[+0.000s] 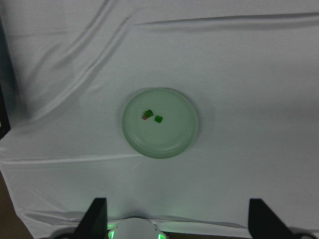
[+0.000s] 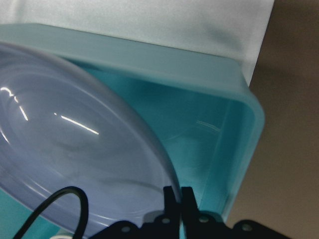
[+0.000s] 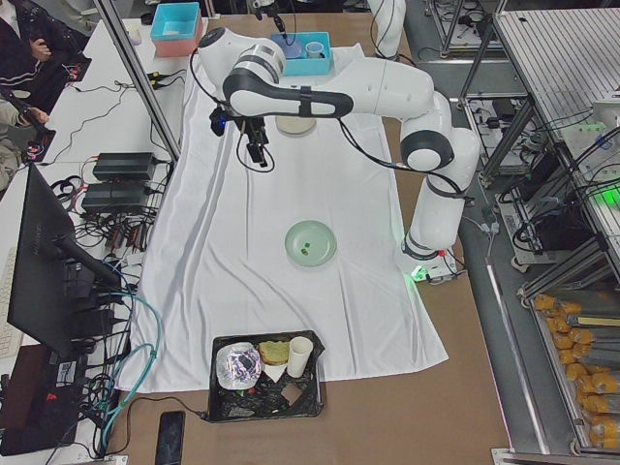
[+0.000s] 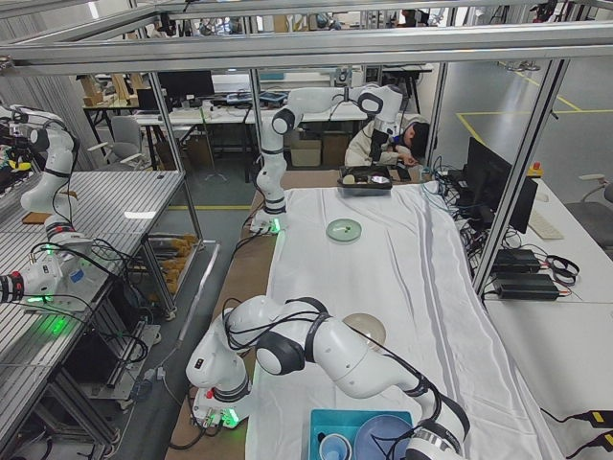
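Note:
A green plate (image 1: 169, 132) with small green bits lies on the white cloth, below my left gripper, which hangs open with nothing between its fingers. In the right wrist view a blue-purple plate (image 2: 79, 149) stands in a turquoise bin (image 2: 239, 149), and my right gripper is shut on that plate's rim. A blue cup (image 4: 334, 448) is in the same bin. A beige plate (image 4: 365, 326) lies on the cloth near that bin, partly hidden by the arms.
A black tray (image 3: 232, 402) with a foil bowl, a white cup and food stands at the cloth's near edge in the camera left view. A monitor (image 3: 53, 271) and cables line one side. The cloth's middle is largely clear.

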